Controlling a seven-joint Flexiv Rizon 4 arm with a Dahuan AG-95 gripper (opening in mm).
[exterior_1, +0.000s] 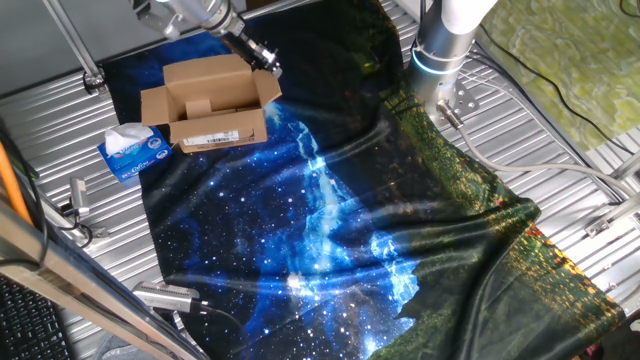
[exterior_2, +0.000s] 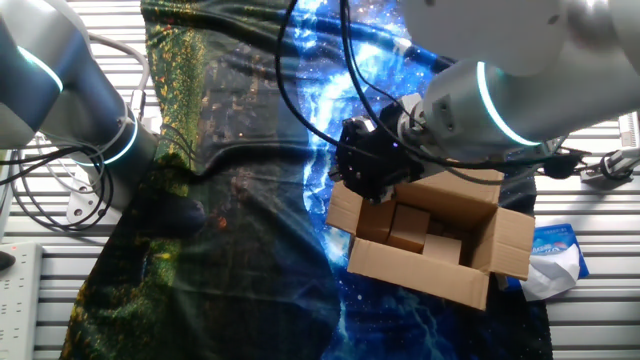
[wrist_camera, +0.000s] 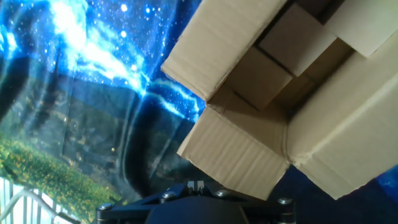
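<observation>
An open cardboard box (exterior_1: 216, 134) stands on the dark, galaxy-printed cloth (exterior_1: 330, 220), its flaps folded outward. Inside it, smaller brown cardboard pieces (exterior_2: 409, 228) show. My gripper (exterior_1: 276, 70) is at the box's right rear corner in exterior view 1, by the right flap. From exterior view 2 the black gripper (exterior_2: 362, 165) appears over the box's upper left corner. In the wrist view the fingertips of my gripper sit close together, just off a corrugated flap (wrist_camera: 233, 152), with nothing visible between them.
Against the box's left side in exterior view 1 is a blue tissue pack (exterior_1: 135, 155) with a white tissue sticking out. The arm's base (exterior_1: 437, 85) stands at the back right. Most of the wrinkled cloth is bare.
</observation>
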